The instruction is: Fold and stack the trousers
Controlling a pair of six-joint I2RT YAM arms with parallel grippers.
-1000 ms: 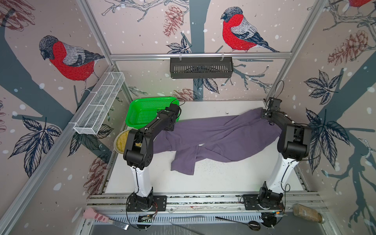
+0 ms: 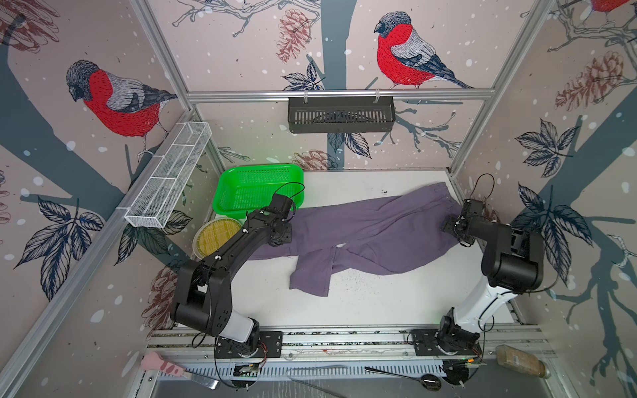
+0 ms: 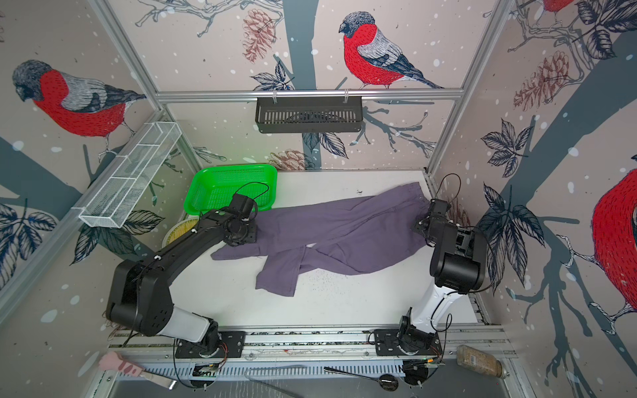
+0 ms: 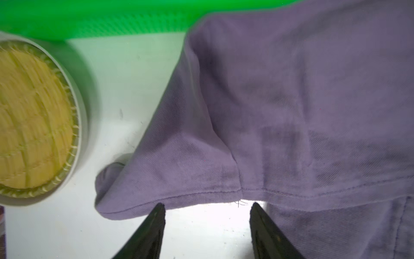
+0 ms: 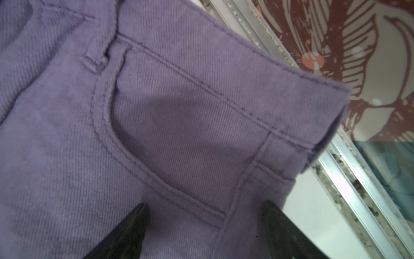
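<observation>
Purple trousers [image 2: 371, 232] lie stretched across the white table, waistband at the right, legs toward the left, one leg end spreading toward the front. In the left wrist view a leg hem [image 4: 181, 172] is folded over at a corner. My left gripper hangs open above bare table and cloth just short of that hem, nothing between its fingers. My right gripper is open over the waistband end, beside the front pocket, its fingers close to the fabric.
A green basket [image 2: 258, 171] stands at back left, a round yellow-lined container [image 4: 34, 116] beside it. The table's front strip [image 2: 391, 301] is clear. A metal rail [image 5: 345, 181] runs along the right edge.
My right gripper has moved frontward along the waistband end.
</observation>
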